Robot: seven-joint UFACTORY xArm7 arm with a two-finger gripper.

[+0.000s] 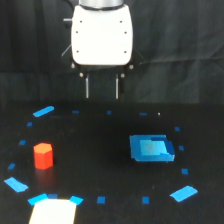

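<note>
High over the back of the black table hangs my white gripper (102, 90), open, with its two thin fingers (87, 87) set wide apart and nothing between them. On the table's left side sits a red-orange block (43, 156), well below the gripper and to its left. Toward the right lies a flat blue tray or frame (135, 148) with a light-blue patch (152, 147) inside it. Neither object is touched by the gripper.
Blue tape strips lie near the left back (43, 111), left front (15, 185) and right front (184, 193), with several small blue marks about. A pale, bright rectangle (53, 212) shows at the bottom left edge. Bare table separates block and tray.
</note>
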